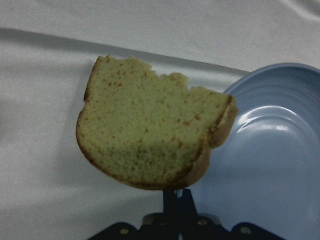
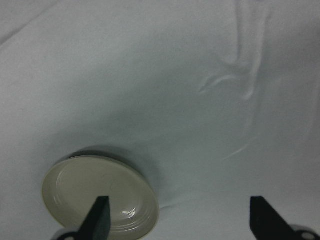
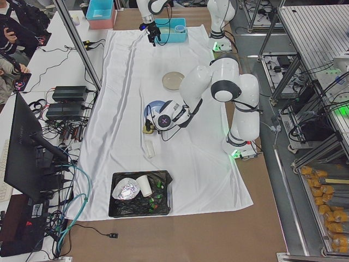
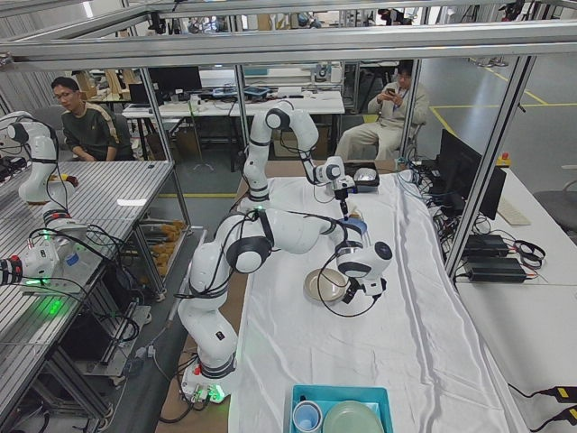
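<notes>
A slice of bread (image 1: pixel 150 120) with a ragged edge is by my left gripper, its fingers closed on the rim of a blue dish. It hangs at the rim of a blue dish (image 1: pixel 270 165). In the camera left view the left gripper (image 3: pixel 150 125) is beside that dish, partly hidden by its wrist. My right gripper stands open and empty above the cloth, with a cream plate (image 2: pixel 95 190) below it. In the camera right view that gripper (image 4: pixel 362 292) is near the camera's end.
A turquoise bin (image 3: pixel 175 39) with a cup and plate sits at one end of the cloth, a black tray (image 3: pixel 140 205) with foil dish and white cylinder at the other. A pale strip (image 3: pixel 150 148) lies beside the left gripper. The cloth is otherwise mostly clear.
</notes>
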